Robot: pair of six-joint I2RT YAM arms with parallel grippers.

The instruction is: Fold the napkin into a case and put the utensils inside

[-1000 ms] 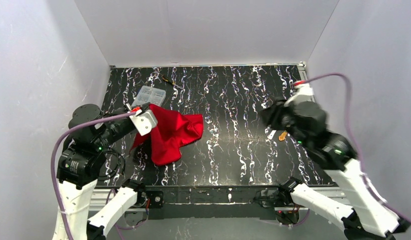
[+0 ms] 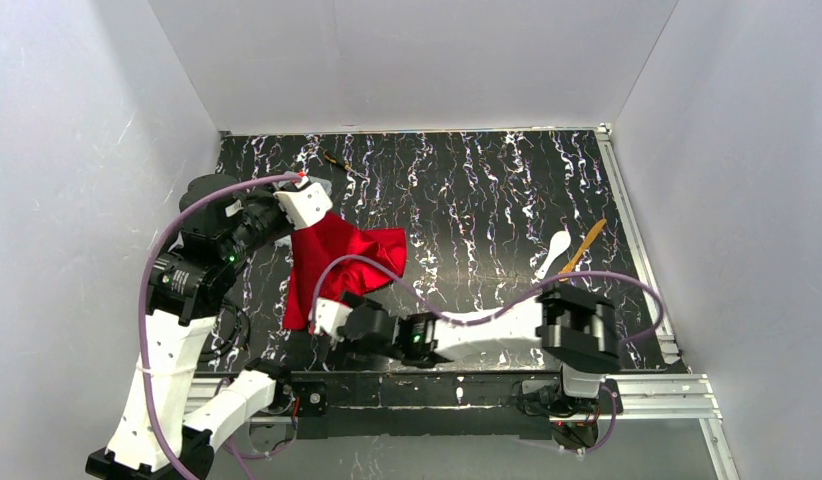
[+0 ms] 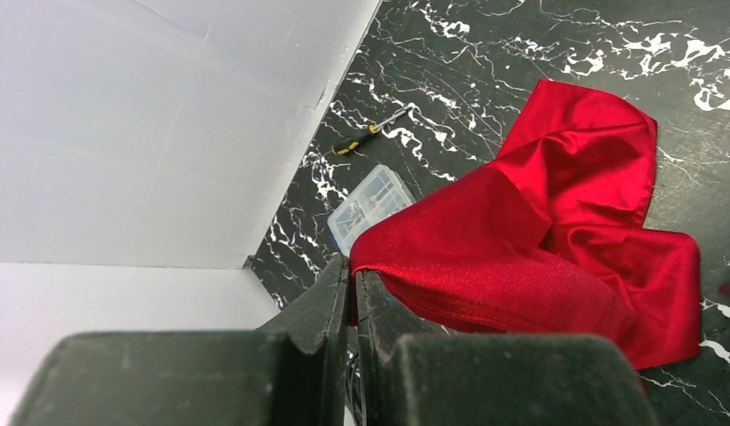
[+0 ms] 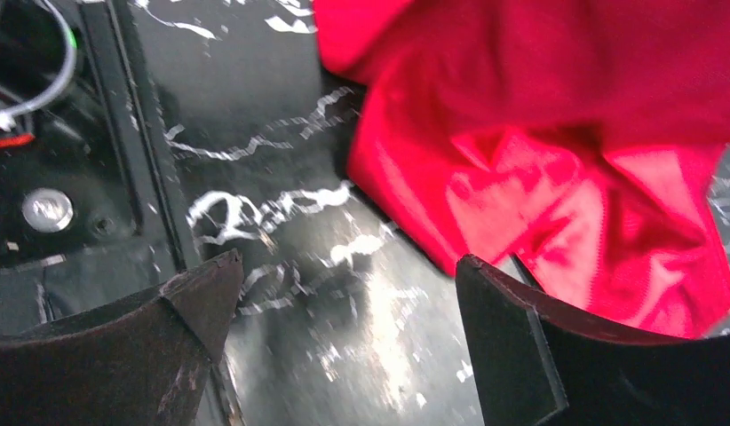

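The red napkin lies crumpled on the left half of the dark table, one part lifted by my left gripper, which is shut on it above the cloth. My right gripper is low at the front, open, beside the napkin's near edge, nothing between its fingers. On the right lie a white spoon and an orange utensil.
A clear plastic box and a screwdriver lie at the back left. Cables are at the left edge. The table's middle and back are otherwise clear.
My right arm has swept from the right side across to the napkin's front. My left gripper has moved slightly right and up in the top view, carrying the cloth.
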